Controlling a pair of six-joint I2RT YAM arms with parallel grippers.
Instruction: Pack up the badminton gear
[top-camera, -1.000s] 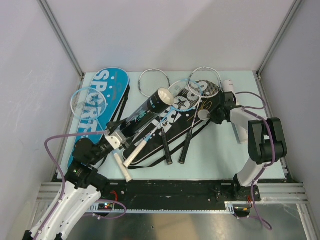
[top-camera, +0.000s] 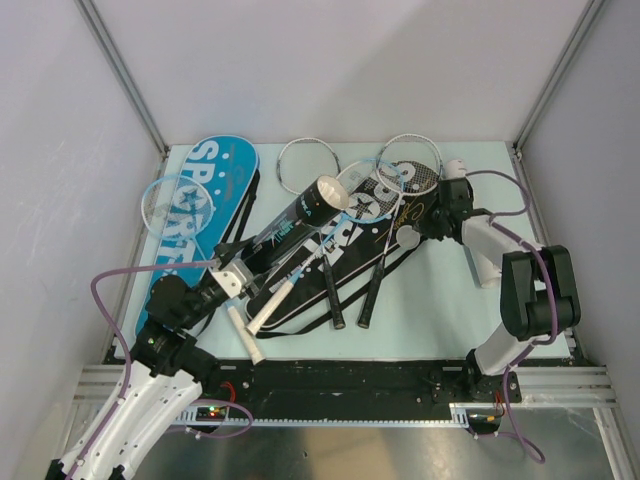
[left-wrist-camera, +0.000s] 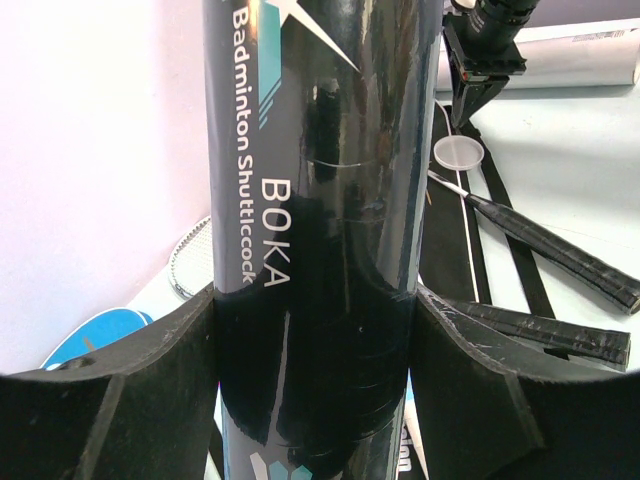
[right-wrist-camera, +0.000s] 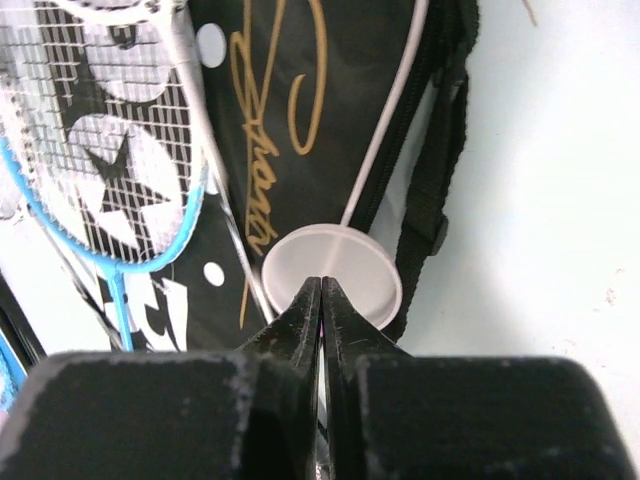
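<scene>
My left gripper is shut around a black BOKA shuttlecock tube (left-wrist-camera: 318, 130), tilted above the table. In the top view, the tube's uncovered end (top-camera: 331, 191) points up and to the right. A round, translucent white lid (right-wrist-camera: 335, 262) lies on the black racket bag (right-wrist-camera: 290, 60). My right gripper is just to the right of the lid, over its right rim, fingertips almost together. Nothing clearly shows between these fingers; contact with the lid cannot be told. A blue racket bag (top-camera: 212, 160) lies at the left.
Several rackets overlap the bags, among them a white-rimmed racket (top-camera: 409, 165) and a blue-rimmed racket (top-camera: 178, 207). A white tube (top-camera: 484, 266) lies by the right arm. Table surface (top-camera: 430, 310) is bare at the front right.
The right gripper has shifted slightly. The left gripper and black tube stay still.
</scene>
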